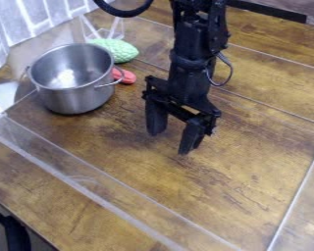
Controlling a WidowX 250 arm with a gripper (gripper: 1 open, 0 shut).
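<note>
My black gripper (pixel 173 125) is low over the middle of the wooden table (pixel 160 196), open with its two fingers spread apart and nothing visible between them. Left of it stands a steel pot (pixel 74 76) with two wire handles. Just behind the pot lie a red object (pixel 122 75) and a pale green patterned item (pixel 111 51), both apart from the gripper.
Clear plastic-like edges run along the left and right sides of the table. A white object (pixel 3 93) sits at the far left edge beside the pot. The front and right of the table are free.
</note>
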